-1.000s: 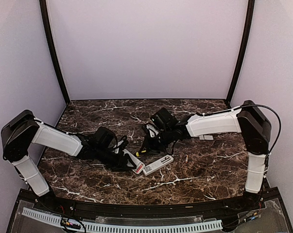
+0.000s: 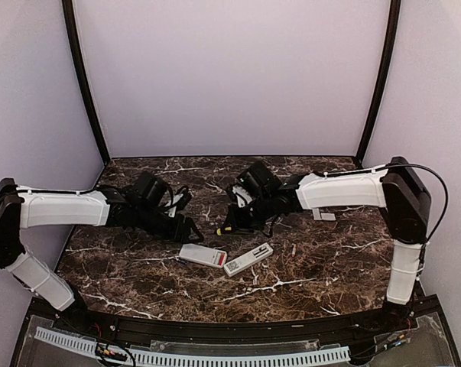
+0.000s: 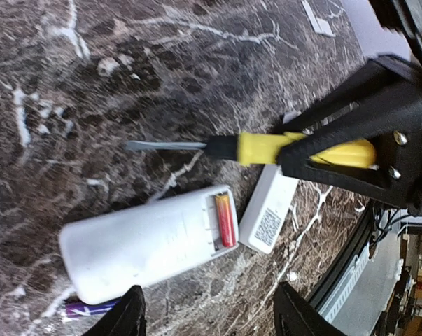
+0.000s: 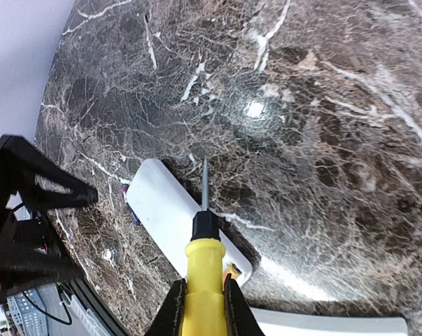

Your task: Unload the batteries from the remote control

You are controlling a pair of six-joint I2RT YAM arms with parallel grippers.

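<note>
A white remote lies in the front middle of the table. In its end compartment shows a red and gold battery. Beside the other end, on the table, is a purple battery. My left gripper is above and behind the remote; in the left wrist view its fingers stand apart with nothing between them. A yellow screwdriver with a black collar is in my right gripper, shut on the handle. Its metal tip points past the remote, over bare table.
Close to the remote's battery end lies a second white remote with an open slot. Right of that is a small orange object. Small white pieces lie farther back. Bare marble surrounds these things.
My left gripper has moved back and left, away from the remote, uncovering it. The remote now lies at a flatter angle. My right gripper has shifted slightly, still holding the screwdriver.
</note>
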